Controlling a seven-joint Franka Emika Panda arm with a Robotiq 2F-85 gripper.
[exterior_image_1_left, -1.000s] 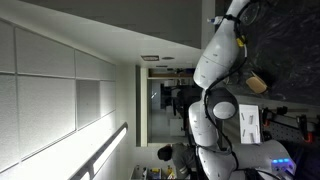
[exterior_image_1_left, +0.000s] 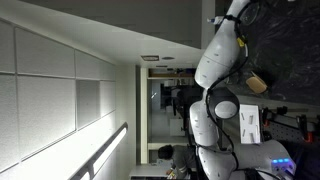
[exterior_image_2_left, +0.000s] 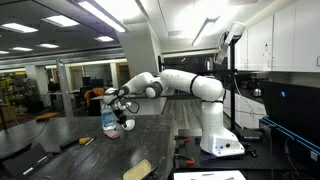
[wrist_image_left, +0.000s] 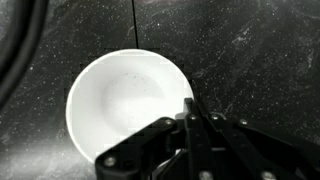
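Observation:
A round white bowl (wrist_image_left: 125, 95) fills the left middle of the wrist view, its inside empty. At its right rim is my gripper, with the fingers close together; the fingertips touch or overlap the rim. Whether that thin rim lies between them I cannot tell. From exterior view 2, the outstretched arm ends at the far part of the dark table, where the white bowl (exterior_image_2_left: 128, 124) shows small beside the gripper (exterior_image_2_left: 123, 117). In exterior view 1 the arm's end runs toward the top edge and the bowl is not clearly seen.
A pink item (exterior_image_2_left: 113, 135) and a blue-and-white object (exterior_image_2_left: 109, 119) stand close to the bowl. Nearer lie a dark tray (exterior_image_2_left: 28, 157) and a tan board (exterior_image_2_left: 134, 169). Dark table (exterior_image_2_left: 85, 160) stretches between them, with a yellow-handled tool and a thin pen-like item on it. A dark cable (wrist_image_left: 22, 40) crosses the wrist view's upper left.

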